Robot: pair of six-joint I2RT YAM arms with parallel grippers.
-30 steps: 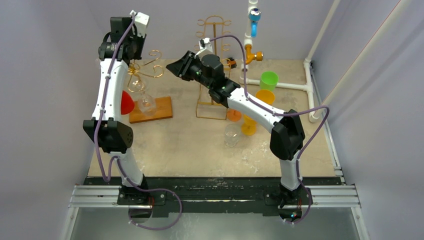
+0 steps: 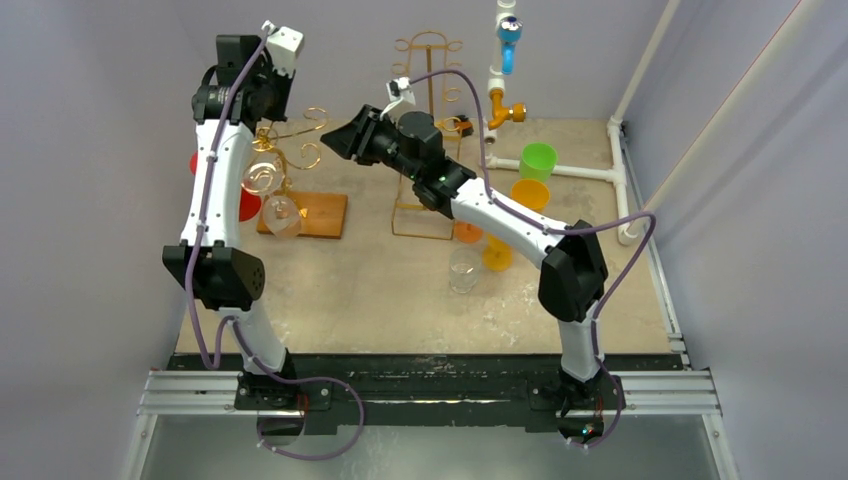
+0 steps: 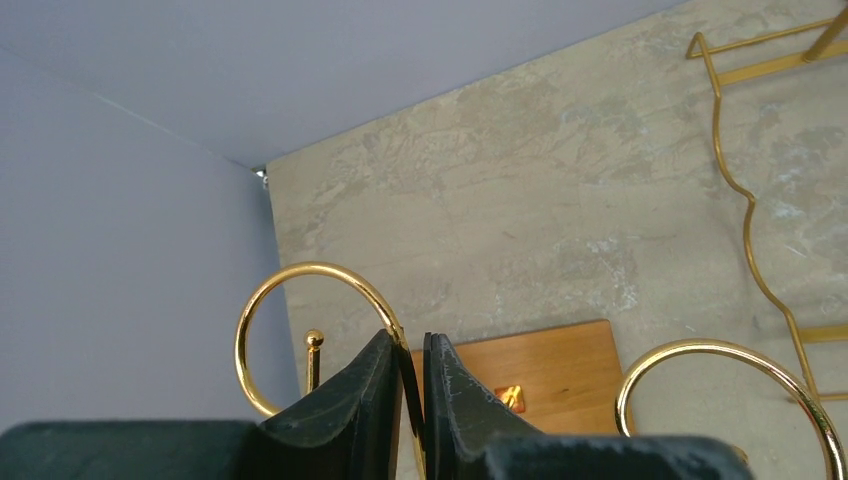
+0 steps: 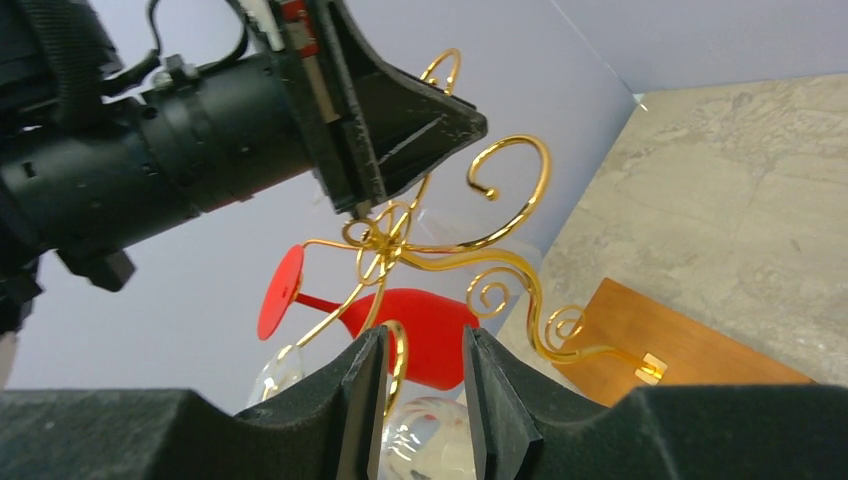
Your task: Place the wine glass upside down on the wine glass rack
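Note:
The gold wine glass rack (image 2: 275,145) stands on a wooden base (image 2: 322,215), below the left arm. From it a clear wine glass (image 2: 284,218) hangs upside down, and the right wrist view shows its bowl (image 4: 430,445) beyond my fingers. A red glass (image 4: 415,325) hangs there too, its red foot uppermost. My left gripper is shut on a gold curled arm (image 3: 318,270) of the rack. Beside the rack, my right gripper is part open; a gold hook end (image 4: 399,350) shows near its left finger, and I cannot tell whether they touch.
A taller gold rack (image 2: 430,110) stands behind the right arm. A clear glass (image 2: 465,268), a green cup (image 2: 538,160) and orange cups (image 2: 530,193) are at the right, near white pipes (image 2: 590,173). The front middle of the table is bare.
The left gripper has shifted slightly left. The small rack has turned and shifted a little, its hanging glasses moving with it. The right gripper has moved slightly left overall.

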